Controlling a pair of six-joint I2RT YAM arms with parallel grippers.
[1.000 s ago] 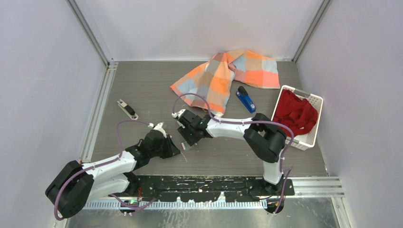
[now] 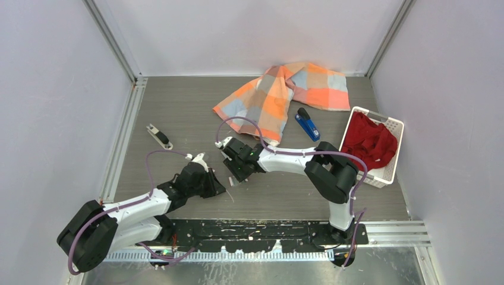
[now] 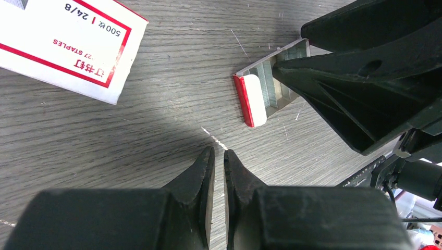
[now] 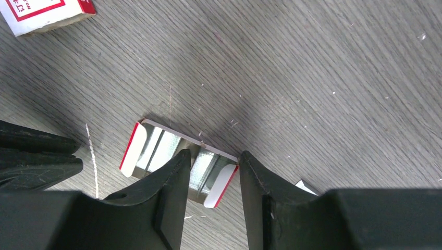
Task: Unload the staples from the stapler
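An open staples tray (image 4: pixel 164 148) with red-edged white end flaps lies on the table, holding silver staple strips. My right gripper is over it, open, its fingertips at the tray and its long wall; it also shows in the left wrist view. My left gripper stands beside the tray, fingers closed together; nothing clear shows between them. The blue stapler (image 2: pixel 307 124) lies right of the cloth; a pale stapler-like object (image 2: pixel 160 136) lies at the left.
A white staples box (image 3: pixel 68 47) lies near the tray. A checked cloth (image 2: pixel 261 101) is at the back, a white basket (image 2: pixel 380 181) with red fabric at the right. The back left table is clear.
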